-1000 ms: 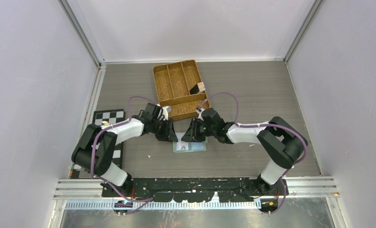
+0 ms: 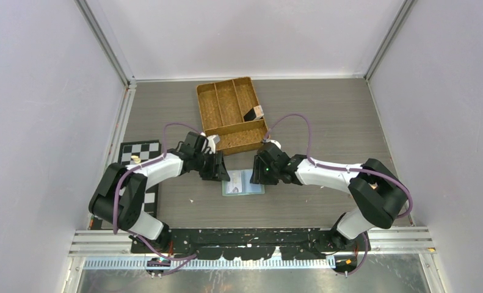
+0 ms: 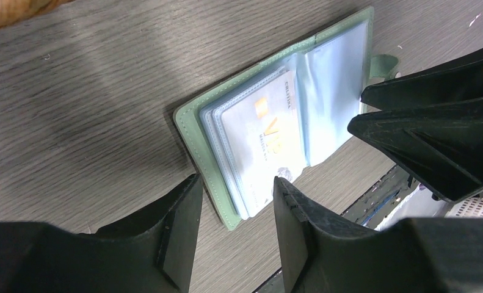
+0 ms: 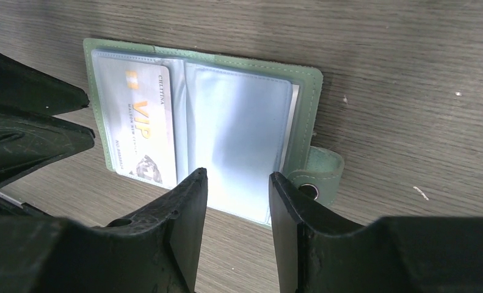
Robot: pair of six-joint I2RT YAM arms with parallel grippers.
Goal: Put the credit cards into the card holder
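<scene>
The green card holder [image 2: 243, 190] lies open on the table between both grippers, with clear sleeves on both halves. A white VIP card [image 3: 260, 137] [image 4: 135, 122] shows in the left-hand half; a white edge shows under the sleeve [image 4: 236, 137] in the right-hand half. My left gripper is part open over the card half's outer edge, nothing seen between its fingertips. My right gripper is open over the lower part of the other half, with nothing seen held.
A wooden compartment box [image 2: 229, 104] with a dark block [image 2: 252, 115] stands behind the holder. A chequered board [image 2: 140, 149] lies under the left arm. The table's right rear is clear.
My right gripper has moved rightward across the holder, away from the left gripper, uncovering more of it. The left gripper has shifted only slightly.
</scene>
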